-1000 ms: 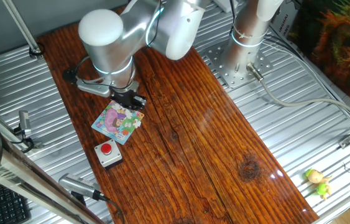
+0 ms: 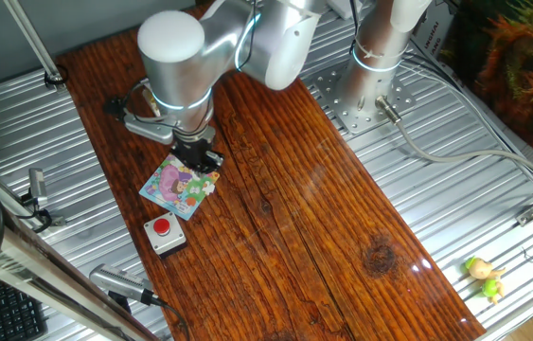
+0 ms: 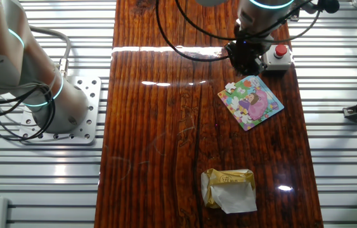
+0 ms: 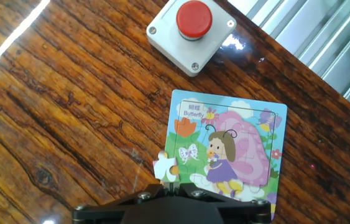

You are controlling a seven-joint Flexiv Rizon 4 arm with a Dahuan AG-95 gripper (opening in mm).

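A square butterfly puzzle (image 4: pixel 237 149) with a girl in a purple dress lies flat on the wooden table. One loose-looking piece (image 4: pixel 165 167), pale with a brown patch, sticks out past the puzzle's left edge in the wrist view; exterior view 2 shows this piece (image 3: pixel 230 87) at a corner. My black gripper is at the bottom of the wrist view, its fingertips together just below that piece, with nothing visible between them. In exterior view 1 the gripper (image 2: pixel 209 161) hovers over the puzzle's edge; its height above the table is hard to judge.
A white box with a red button (image 4: pixel 194 20) stands near the puzzle, close to the table edge. A gold and white wrapped packet (image 3: pixel 230 190) lies farther along the table in exterior view 2. Most of the wooden table (image 2: pixel 285 218) is bare.
The arm's wrist swung right in exterior view 1. The gripper stayed near the same puzzle edge. The puzzle and button box have not moved.
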